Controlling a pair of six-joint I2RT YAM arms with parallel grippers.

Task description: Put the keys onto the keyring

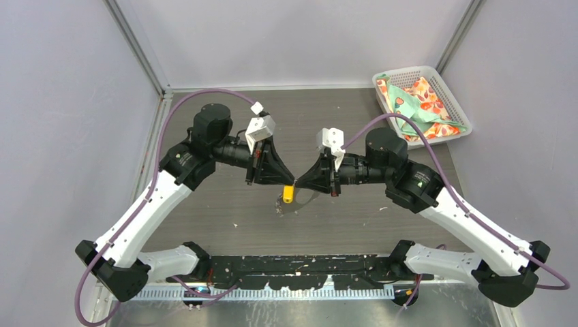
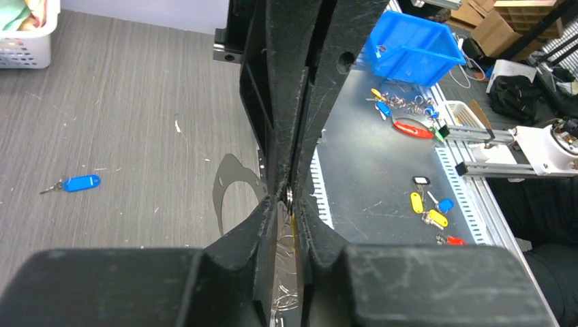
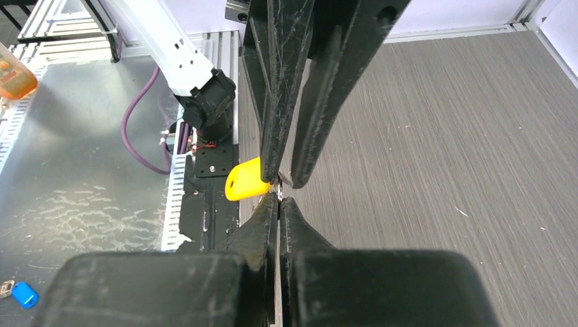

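Over the middle of the table my two grippers meet nose to nose. The right gripper is shut on a small metal ring, which stands up from its fingertips. From this ring's place hangs a yellow key tag, with small metal pieces dangling below. My left gripper is part open around the ring area; a gap shows between its fingers in the right wrist view. Through that gap the left wrist view shows thin metal loops. How the ring and the yellow tag join is hidden by the fingers.
A blue-tagged key appears in the left wrist view. A white basket with cloths stands back right. Toward the front are loose tagged keys, a red-handled tool and a blue bin. The wood surface is mostly clear.
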